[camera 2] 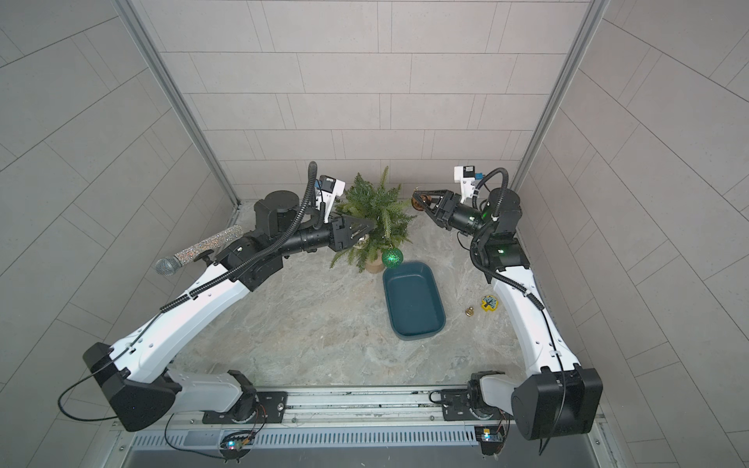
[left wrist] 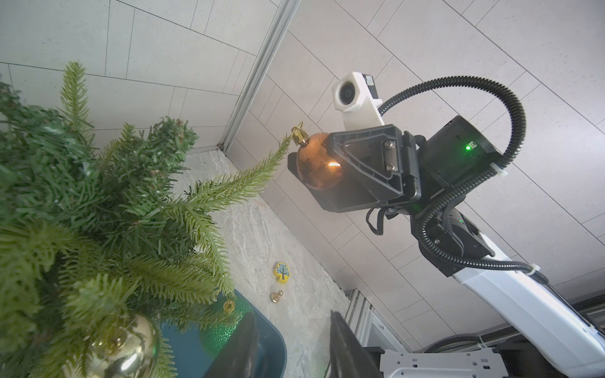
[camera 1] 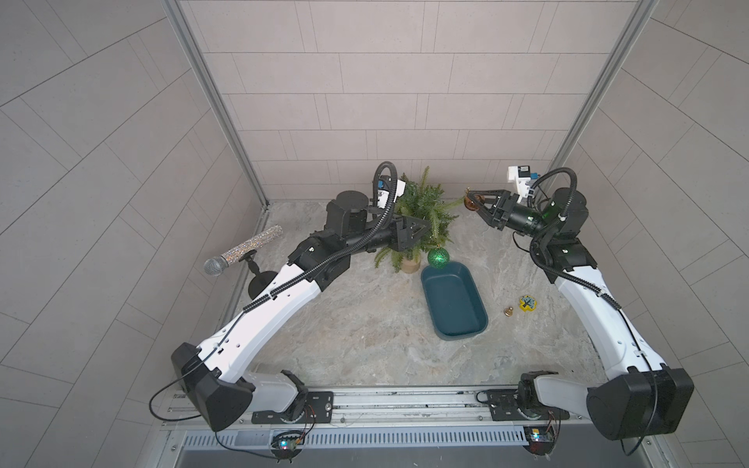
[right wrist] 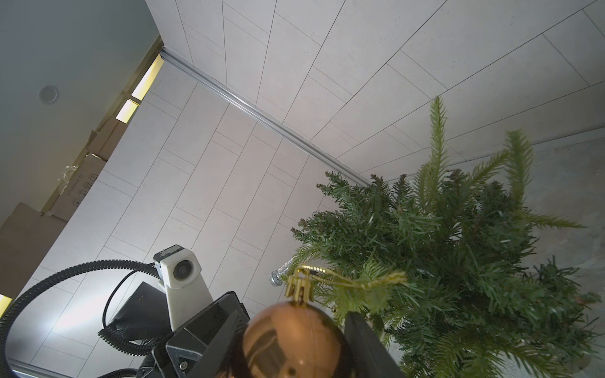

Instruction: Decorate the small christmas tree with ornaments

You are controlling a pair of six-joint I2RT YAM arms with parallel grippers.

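The small Christmas tree (camera 2: 378, 206) stands at the back middle of the table. A green glitter ball (camera 1: 438, 257) and a gold ball (left wrist: 126, 349) hang on its lower branches. My right gripper (camera 1: 473, 200) is shut on a copper ball (right wrist: 293, 343), held right of the tree with its gold cap up. In the left wrist view a branch tip (left wrist: 280, 154) reaches the copper ball's cap; whether its loop is over the branch I cannot tell. My left gripper is part open in front of the tree, nothing between its fingers.
A dark teal tray (camera 1: 454, 331), seemingly empty, lies in front of the tree. Right of it are a small gold ornament (camera 1: 508, 311) and a yellow ornament (camera 1: 527, 302). A glittery microphone (camera 1: 243, 249) stands at far left. The front left table is clear.
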